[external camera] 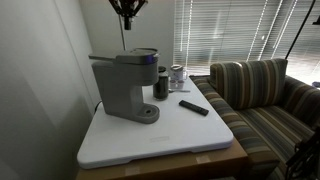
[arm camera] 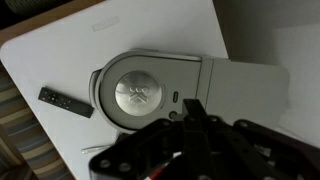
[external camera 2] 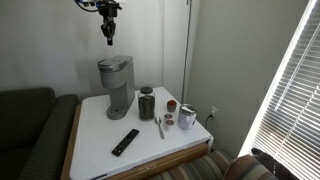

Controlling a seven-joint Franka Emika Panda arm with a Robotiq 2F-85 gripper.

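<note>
A grey pod coffee maker (external camera: pixel 125 85) stands on the white tabletop (external camera: pixel 110 145); seen from above in the wrist view, its lid bears a round silver plate (arm camera: pixel 138 93). High over the machine hangs my gripper (external camera 2: pixel 109 41), pointing down and clear of it. It is shut, and nothing shows between its fingers. A black remote (external camera 2: pixel 126 142) lies toward the table's front in the second exterior view. Beside the machine is a dark canister (external camera 2: pixel 146 103), with a white mug (external camera 2: pixel 187 117) farther right.
A spoon or fork (external camera 2: pixel 159 127) and small round pods (external camera 2: pixel 169 121) lie between canister and mug. A striped couch (external camera: pixel 250 85) borders the table; a wall (external camera: pixel 40 80) rises behind the machine. The front of the tabletop is otherwise clear.
</note>
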